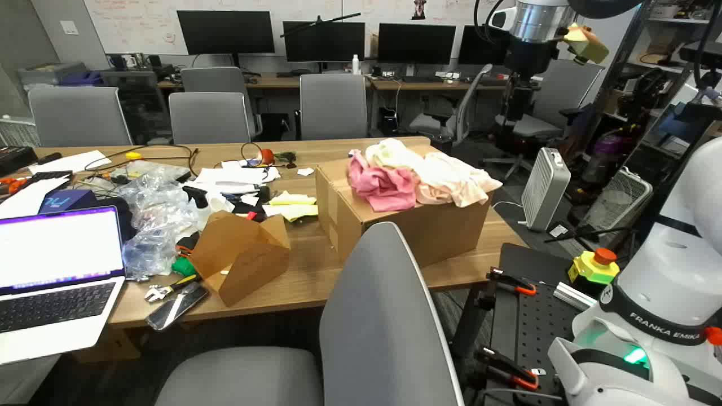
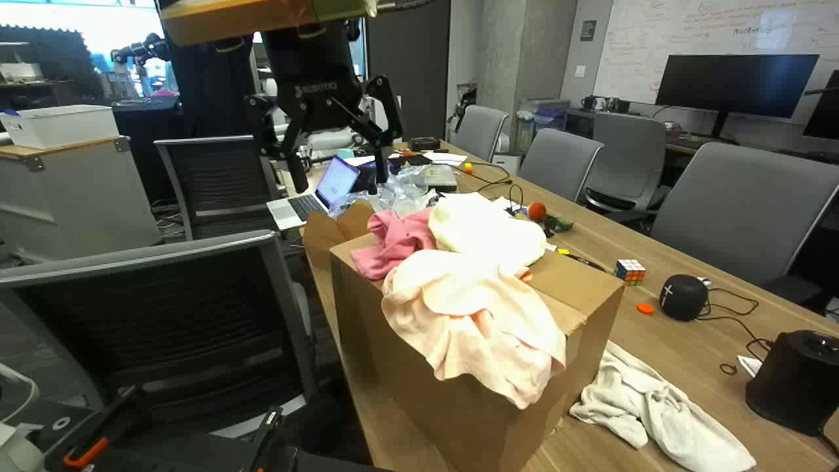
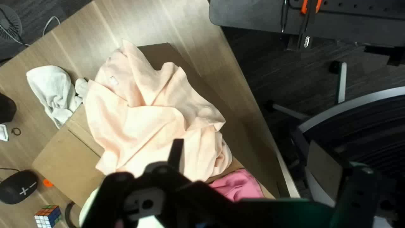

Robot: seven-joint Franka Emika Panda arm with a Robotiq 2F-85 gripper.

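On top of a cardboard box (image 2: 440, 409) lie several crumpled cloths: a peach cloth (image 2: 480, 322) draped over the edge, a pink cloth (image 2: 397, 240), and a pale yellow cloth (image 2: 484, 232). My gripper (image 2: 339, 177) hangs above the box with its fingers spread wide and nothing between them. From the wrist view, the peach cloth (image 3: 152, 117) fills the middle, and part of the pink cloth (image 3: 239, 184) shows behind the dark gripper parts. A whitish cloth (image 2: 661, 413) rests on the table beside the box.
An open brown box (image 1: 240, 254), a laptop (image 1: 61, 277) and plastic wrap (image 1: 159, 216) crowd one end of the table (image 1: 304, 264). A Rubik's cube (image 2: 630, 272) and black speaker (image 2: 682, 297) stand beside the large box. A grey chair (image 1: 386, 318) is close to the table.
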